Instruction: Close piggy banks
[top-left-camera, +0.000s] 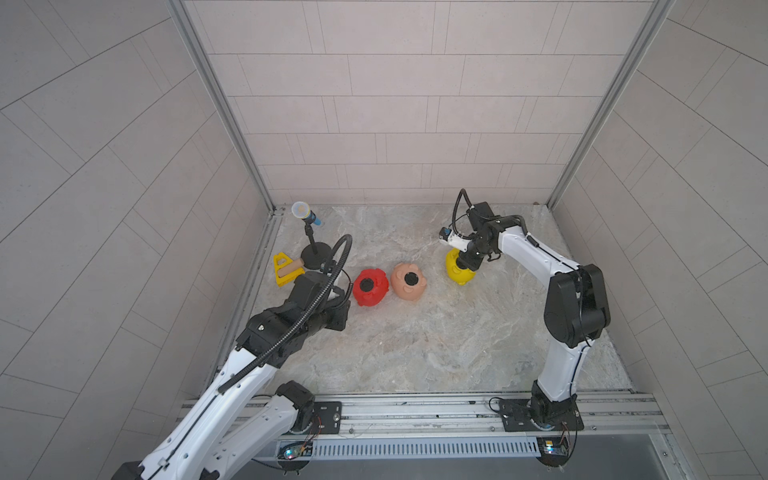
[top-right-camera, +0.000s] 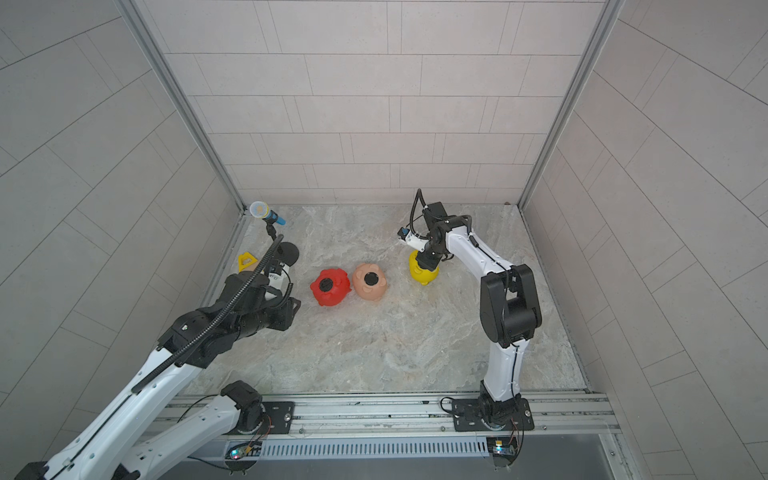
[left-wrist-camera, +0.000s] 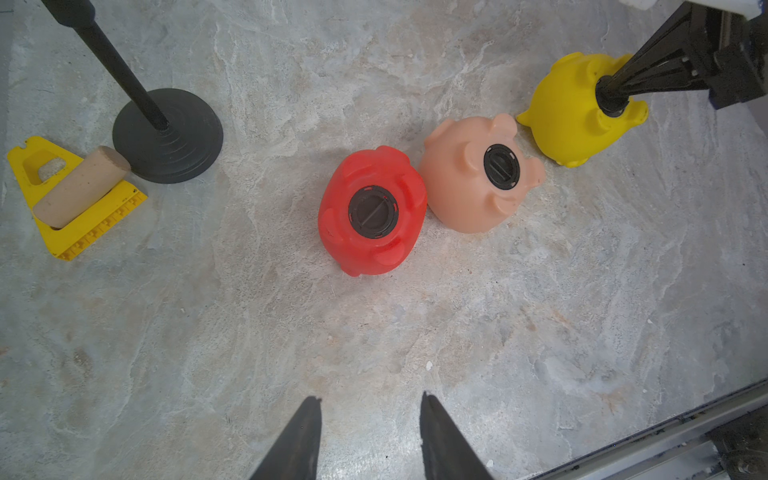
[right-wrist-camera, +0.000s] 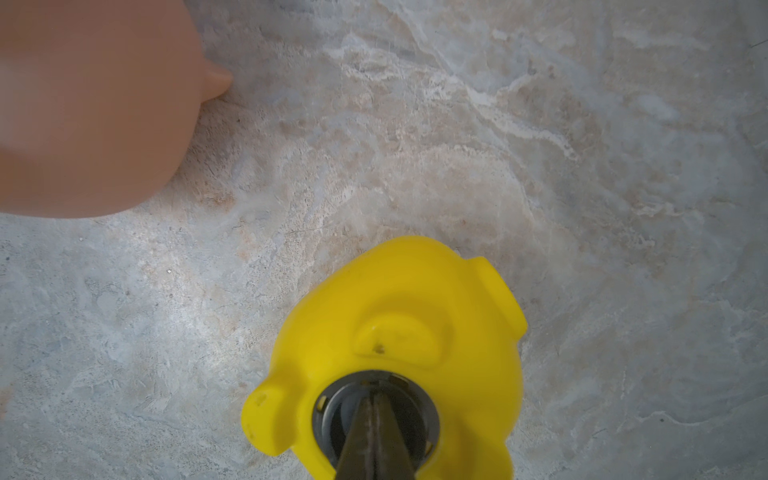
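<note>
Three piggy banks rest belly-up on the marbled floor. The red piggy bank (left-wrist-camera: 334, 216) and the pink piggy bank (left-wrist-camera: 456, 196) sit side by side, touching or nearly so, each with a black plug in its belly. The yellow piggy bank (right-wrist-camera: 408, 280) is farther right. On its black plug (right-wrist-camera: 328, 412) rest the tips of my right gripper, shut with its fingers pressed together; whether they pinch the plug's thin grip cannot be made out. My left gripper hangs above bare floor in front of the red piggy bank, its fingers parted and empty.
A black round stand base (left-wrist-camera: 180, 136) with a pole stands at the left. Beside it lies a yellow tool (left-wrist-camera: 96, 216) with a tan cylinder (left-wrist-camera: 84, 184). The floor in front of the piggy banks is clear.
</note>
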